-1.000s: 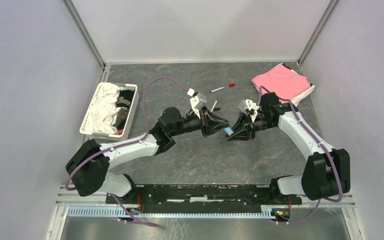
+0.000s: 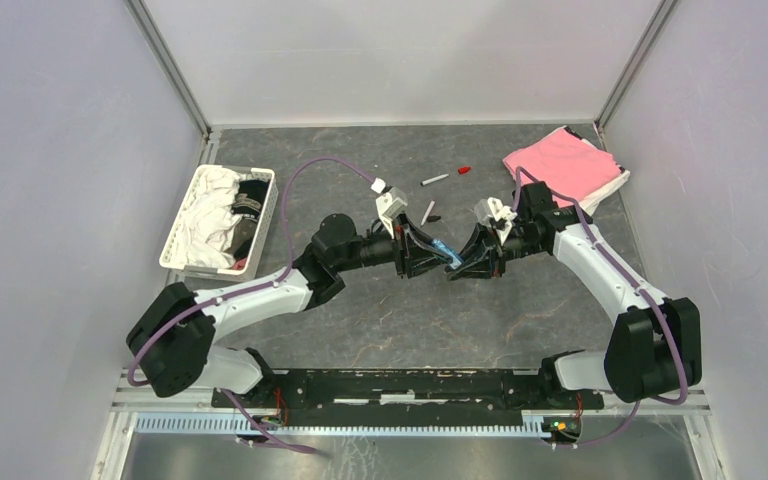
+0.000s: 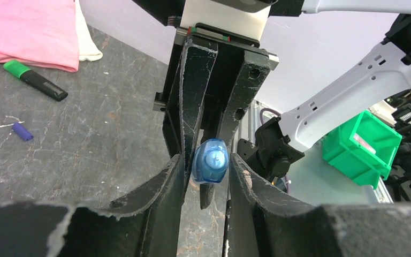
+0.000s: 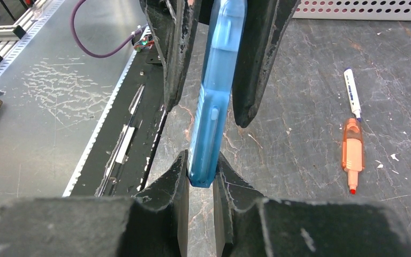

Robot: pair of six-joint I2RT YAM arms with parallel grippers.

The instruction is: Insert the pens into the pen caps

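A translucent light-blue pen (image 4: 214,112), which looks like a capped marker, is held between the two grippers near the table's middle. My right gripper (image 2: 456,264) is shut on it at its lower end in the right wrist view. My left gripper (image 2: 438,257) stands open around the other part, fingers either side. In the left wrist view the pen's end (image 3: 210,160) faces the camera. An orange highlighter (image 4: 353,152), a white marker (image 4: 351,92), a green-capped marker (image 3: 42,84) and a small blue cap (image 3: 22,131) lie on the table.
A pink cloth (image 2: 560,163) lies at the back right, a white basket (image 2: 175,230) of clothes at the left. A red item (image 2: 464,169) and several pens lie behind the grippers. The front of the table is clear.
The left gripper has drawn back slightly to the left since a second ago, and more of the blue pen now shows between the grippers. The right arm is nearly still.
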